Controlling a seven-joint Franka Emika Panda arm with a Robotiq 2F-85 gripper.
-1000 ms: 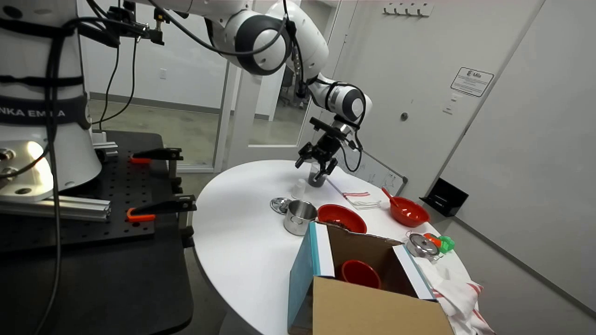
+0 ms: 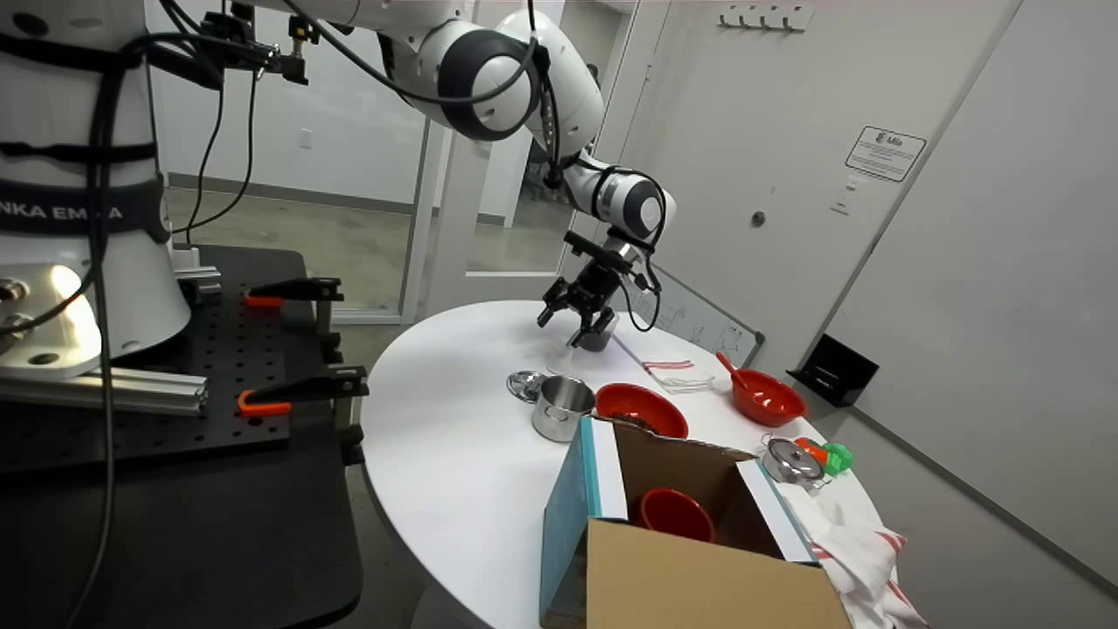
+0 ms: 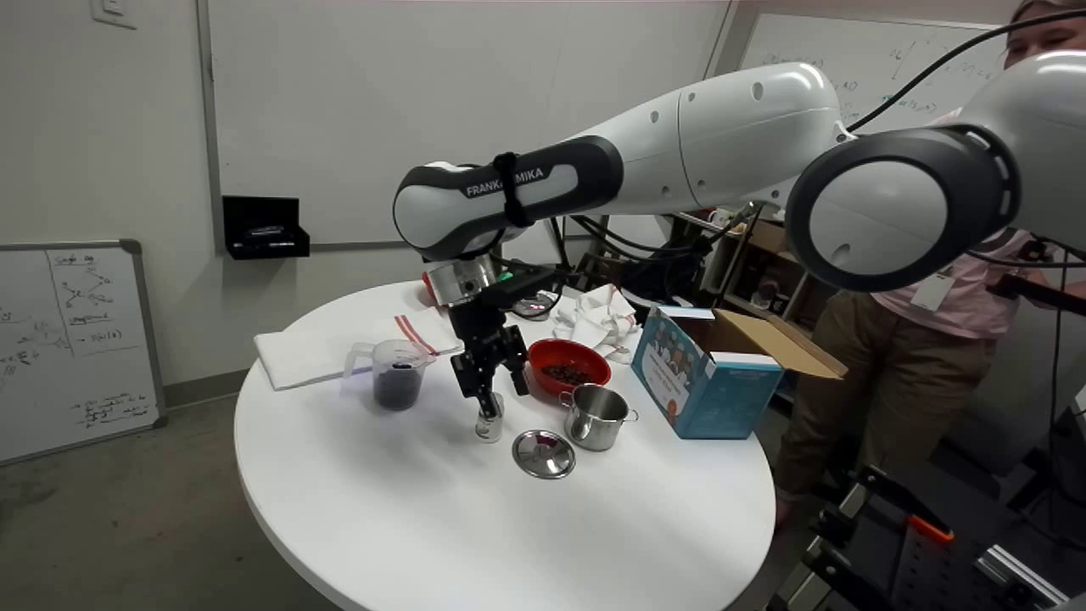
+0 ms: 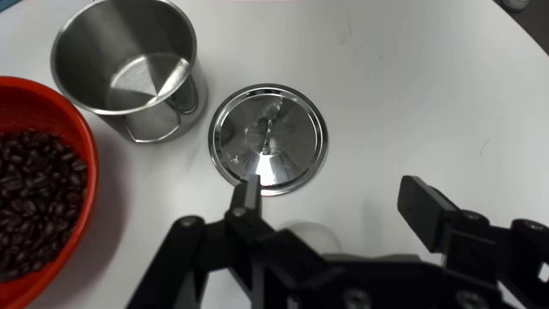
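My gripper [image 2: 558, 329] hangs low over the far side of the white table, pointing down, its fingers well apart. A small white bottle stands just beneath it; in exterior view 2 the bottle [image 3: 489, 424] shows below the nearer finger. In the wrist view the gap of the gripper is wide, and the round edge of the bottle appears partly behind the gripper's body. Nothing is seen clasped. Close by lie a steel lid [image 4: 267, 139], a steel pot [image 4: 128, 62] and a red bowl of dark beans [image 4: 38, 206].
A measuring jug [image 3: 397, 378] with dark contents stands beside the gripper. An open blue box [image 3: 702, 377] lies past the pot. Cloths [image 3: 601, 317] and another red bowl [image 2: 768, 398] sit farther along. The table's near part in exterior view 2 is bare.
The arm has moved left and slightly down in exterior view 1, from in front of the jug to above the small bottle. The objects on the table stay where they were.
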